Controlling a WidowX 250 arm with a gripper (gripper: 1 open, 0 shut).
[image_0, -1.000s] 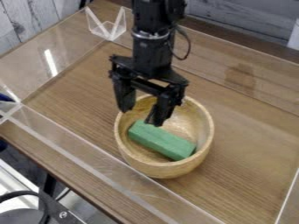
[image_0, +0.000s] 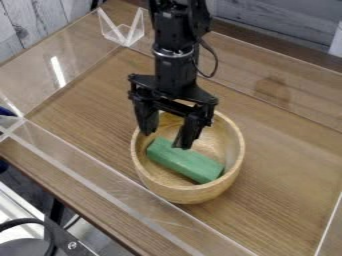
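My black gripper (image_0: 168, 112) hangs upright over the near-middle of the table, its fingers open above a round beige bowl (image_0: 183, 188). A green block (image_0: 185, 160) lies on the bottom of the bowl, below and between the fingers. The gripper body hides the back part of the bowl's rim.
The wooden table (image_0: 274, 200) has free room to the right and upper left of the bowl. A clear acrylic piece (image_0: 120, 28) stands at the back left. Clear strips run along the left edge, with black cables at the lower left beyond it.
The arm has shifted slightly over the bowl, its fingers still apart. The bowl and green block look about the same.
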